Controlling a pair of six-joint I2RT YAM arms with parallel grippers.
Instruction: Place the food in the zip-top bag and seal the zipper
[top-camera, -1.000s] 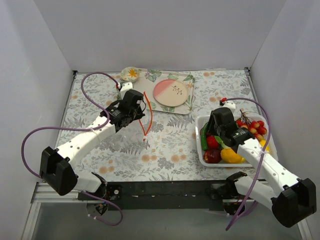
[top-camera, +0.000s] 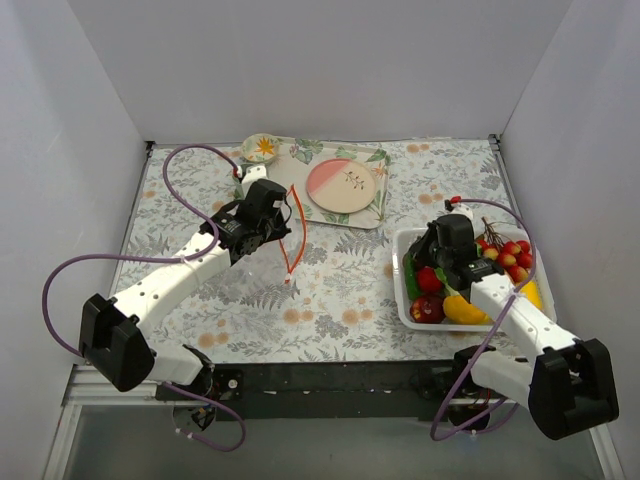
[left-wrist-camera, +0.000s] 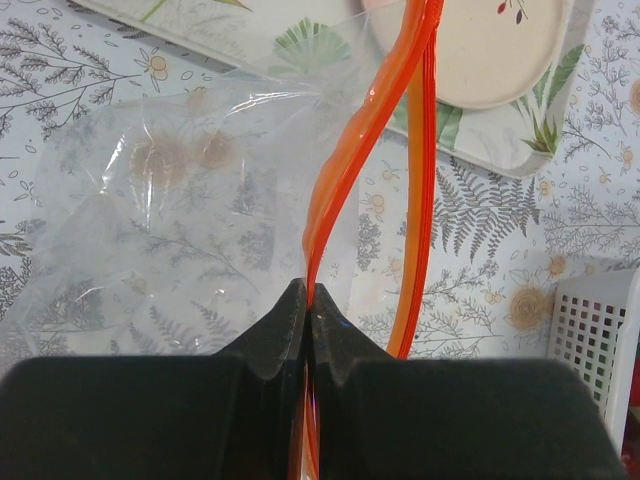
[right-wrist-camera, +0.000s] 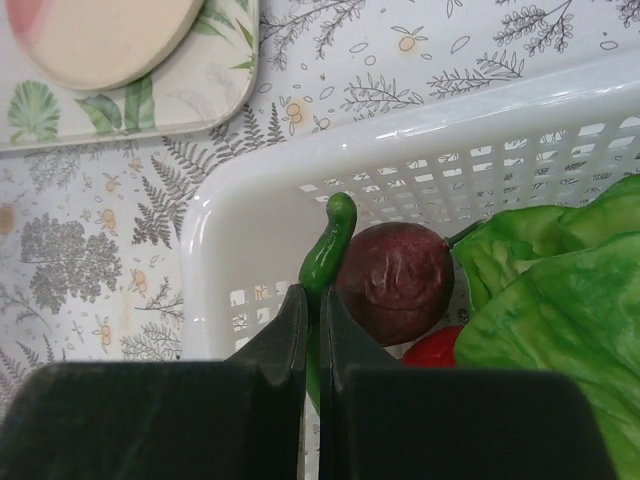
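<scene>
A long green pepper (right-wrist-camera: 326, 256) stands between the shut fingers of my right gripper, its curved tip poking out beyond them. It is inside the white basket (right-wrist-camera: 210, 240), near a basket corner. My left gripper is closed on the orange zipper edge of the clear zip bag (left-wrist-camera: 190, 220). One orange strip (left-wrist-camera: 415, 210) bows away to the right, so the bag's mouth gapes. The bag's transparent body spreads left over the table. From above, the left gripper (top-camera: 286, 234) sits left of centre.
Beside the pepper are a dark purple vegetable (right-wrist-camera: 398, 280), a red one (right-wrist-camera: 432, 346) and green leaves (right-wrist-camera: 560, 300). A tray (top-camera: 310, 212) with a pink and cream plate (top-camera: 342, 186) lies at the back, near a small bowl (top-camera: 260, 148). Table between bag and basket is clear.
My right gripper has come down to the green pepper. The left gripper still holds the bag's orange edge.
</scene>
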